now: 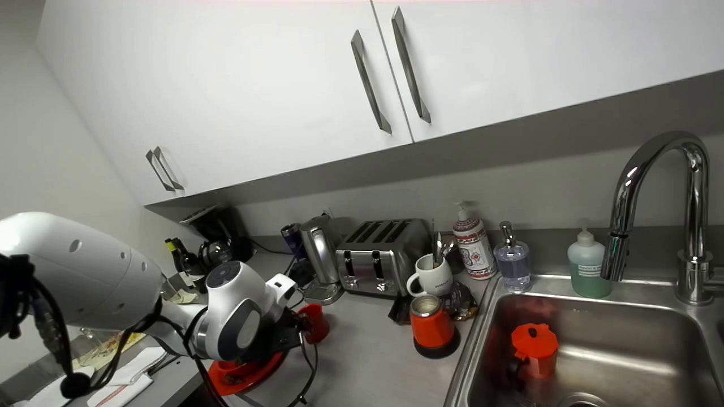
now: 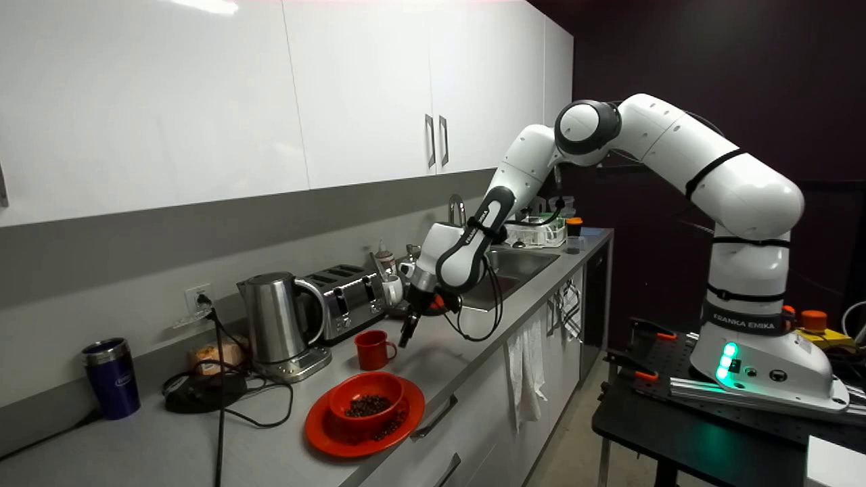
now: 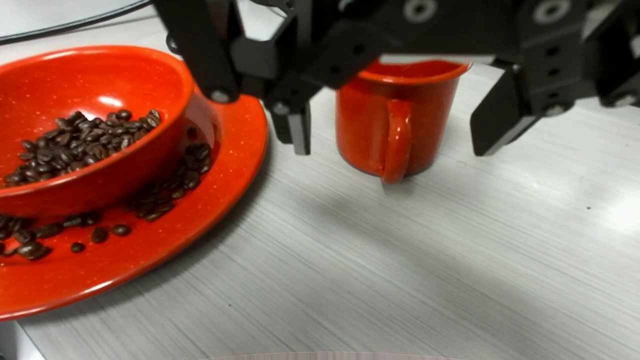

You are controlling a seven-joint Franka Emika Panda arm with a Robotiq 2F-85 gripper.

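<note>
In the wrist view a red enamel mug [image 3: 372, 129] stands upright on the counter, its handle turned toward the camera. My gripper is open, with one fingertip to the left of the mug and the other to its right; neither appears to touch it. From the side, the gripper [image 2: 406, 331] points down near the red mug [image 2: 371, 350], on the sink side of it. To the left, a red bowl [image 3: 138, 168] of dark coffee beans [image 3: 78, 144] rests on a red plate [image 3: 198, 219], where more beans lie scattered.
A steel kettle [image 2: 272, 320] and a toaster [image 2: 347, 300] stand behind the mug along the wall. Toward the sink [image 1: 611, 332] are an orange-red moka pot base [image 1: 432, 329] and a white mug [image 1: 432, 275]. Counter between the red mug and the moka pot base is clear.
</note>
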